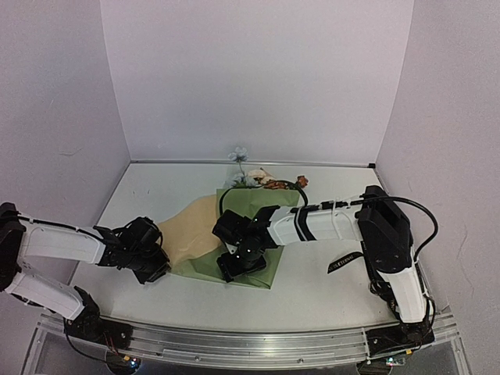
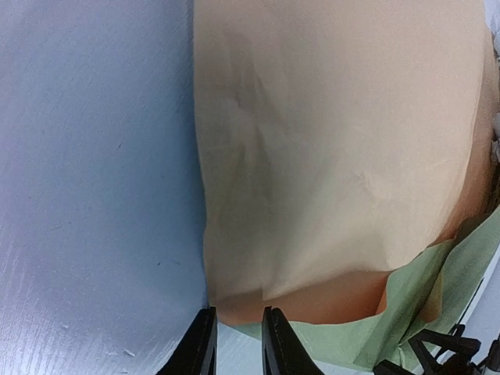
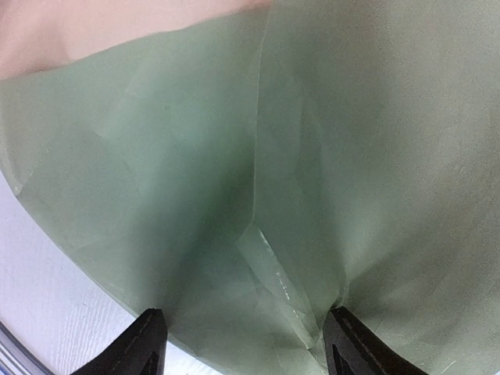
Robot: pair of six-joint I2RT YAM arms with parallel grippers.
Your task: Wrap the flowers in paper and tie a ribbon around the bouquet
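Observation:
Fake flowers (image 1: 239, 155) poke out at the far end of a wrapping paper, green (image 1: 273, 200) on one side and tan (image 1: 187, 230) on the flap folded out to the left. My left gripper (image 1: 154, 275) is at the flap's near left corner. In the left wrist view its fingers (image 2: 205, 340) stand part open, their tips close to the tan paper's edge (image 2: 281, 319); contact is unclear. Over the green paper's near part is my right gripper (image 1: 244, 269). Its fingers (image 3: 144, 344) are spread in the right wrist view, one tip beside a crease (image 3: 293, 308). The stems are hidden.
A black ribbon with white lettering (image 1: 345, 262) lies right of the paper, partly under the right arm. White walls enclose the table's back and sides, and a metal rail (image 1: 250, 344) runs along the front. Bare table lies in front of the paper.

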